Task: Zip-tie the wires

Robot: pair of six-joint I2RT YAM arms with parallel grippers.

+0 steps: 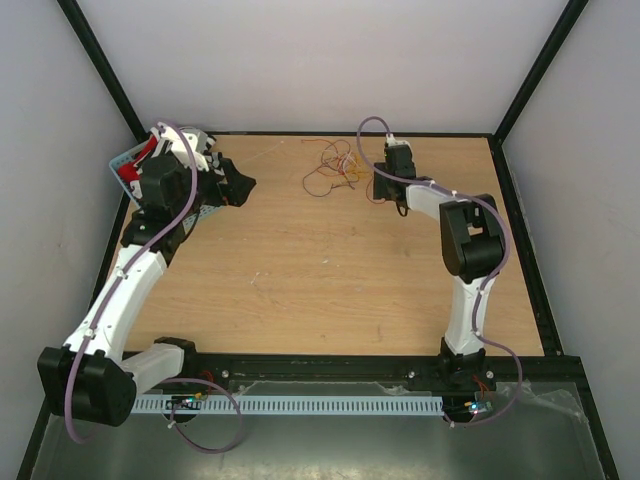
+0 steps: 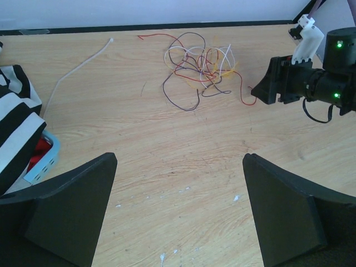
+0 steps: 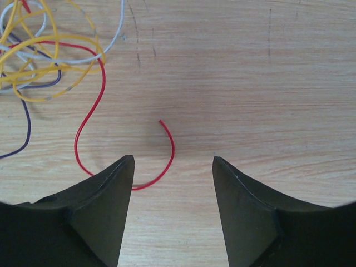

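Observation:
A loose tangle of red, yellow, white and dark wires (image 2: 206,65) lies near the back of the table. In the left wrist view a thin white zip tie (image 2: 78,68) rests on the wood to the left of the wires. My right gripper is over the right side of the tangle, its fingers parted with nothing gripped. The loose end of a red wire (image 3: 172,147) curves between and beyond its fingers. My left gripper stands open and empty over the left part of the table, well away from the wires.
At the back left sits a light blue basket (image 2: 49,158) with a black-and-white striped cloth (image 2: 21,105) and something red in it. The left arm partly covers it from above. The middle and front of the wooden table (image 1: 320,290) are clear apart from small white scraps.

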